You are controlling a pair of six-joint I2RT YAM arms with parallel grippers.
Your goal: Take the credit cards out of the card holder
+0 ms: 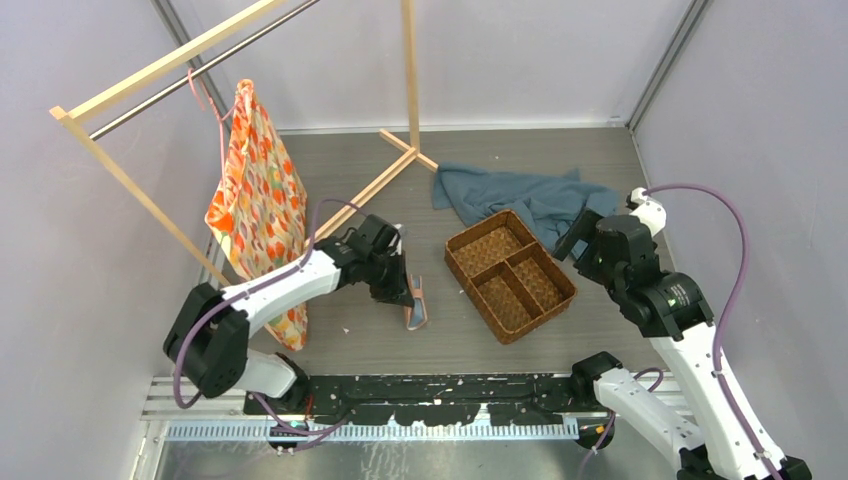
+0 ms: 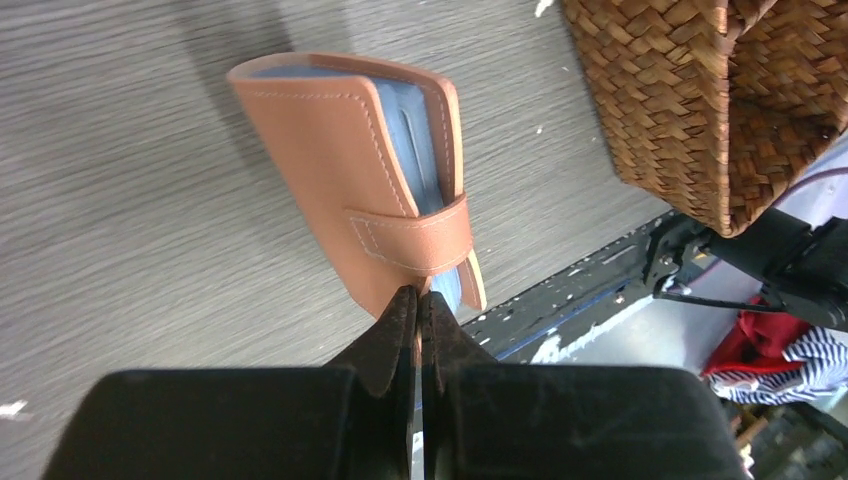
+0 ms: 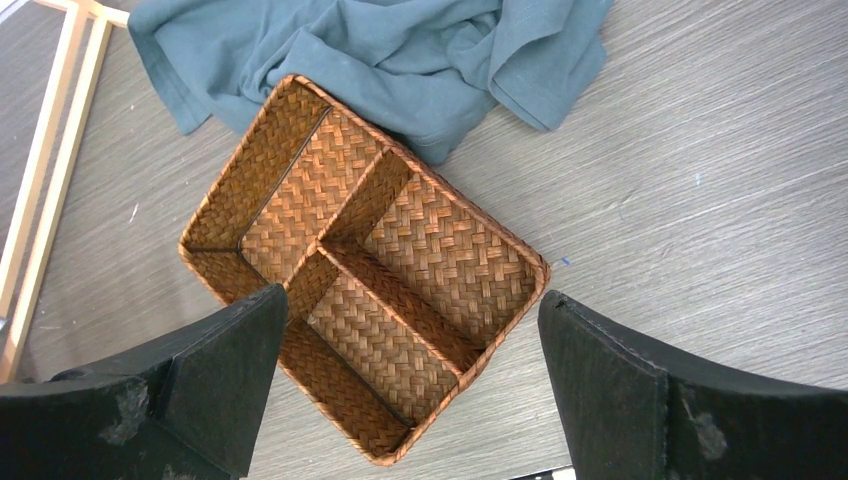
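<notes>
A tan leather card holder [image 1: 416, 310] with a blue-grey inside and a strap is pinched by its thin edge between my left gripper's fingertips; in the left wrist view the holder [image 2: 325, 175] fills the middle, its lower end at the fingertips. My left gripper is shut at that end; only that thin edge sits between its fingers. No separate card can be made out. My right gripper is open, above the right side near the woven basket [image 3: 450, 250], with nothing between its fingers.
A three-compartment basket [image 1: 510, 319] sits right of the holder. A blue cloth [image 1: 520, 195] lies behind it. A wooden rack [image 1: 410, 70] with a hanging orange patterned garment [image 1: 255, 190] stands at the left. Bare floor lies between garment and basket.
</notes>
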